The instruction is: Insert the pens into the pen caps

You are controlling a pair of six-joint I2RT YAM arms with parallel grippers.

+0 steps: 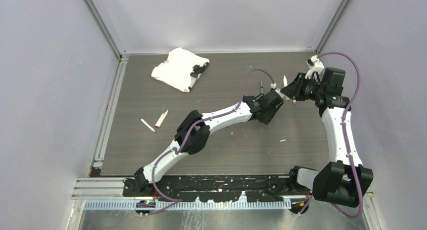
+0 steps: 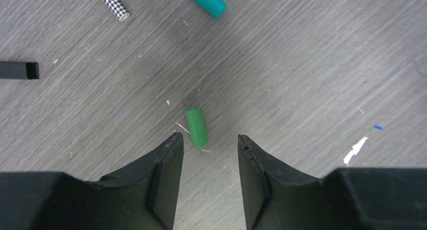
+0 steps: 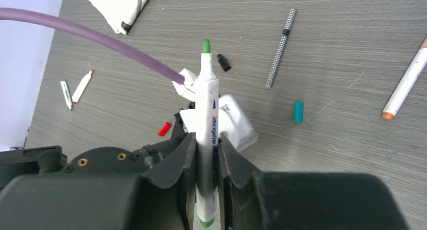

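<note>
In the right wrist view a white pen with a green tip (image 3: 206, 109) stands lengthwise in my right gripper, which is shut on its barrel. The green tip points away from the fingers. My left gripper is open with nothing between its fingers, above the table. A green cap (image 2: 197, 127) lies on the table just beyond the gap between those fingers. Loose on the table lie a teal cap (image 3: 298, 111), a black cap (image 3: 223, 63) and a red cap (image 3: 164, 129). A white pen with orange ends (image 3: 406, 80) lies at the right.
A checkered pen (image 3: 281, 48) lies behind the teal cap. Two white pens (image 1: 148, 125) (image 1: 161, 119) rest at the left of the table. A white cloth (image 1: 176, 69) lies at the back left. The front middle of the table is mostly clear.
</note>
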